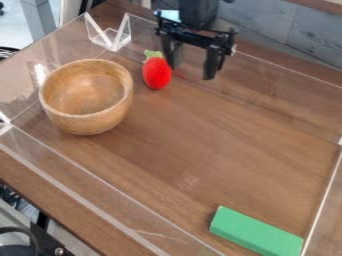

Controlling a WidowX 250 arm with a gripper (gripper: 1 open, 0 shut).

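Observation:
My black gripper (190, 56) hangs over the back of the wooden table, its two fingers spread apart with nothing seen between them. Just below its left finger lies a red object with a green top (158, 72), like a strawberry or tomato toy. A wooden bowl (86, 114) sits at the left, and a green block (255, 235) lies near the front right.
Clear plastic walls edge the table (201, 140), and a clear angular piece (110, 36) stands at the back left. The middle and right of the surface are otherwise free.

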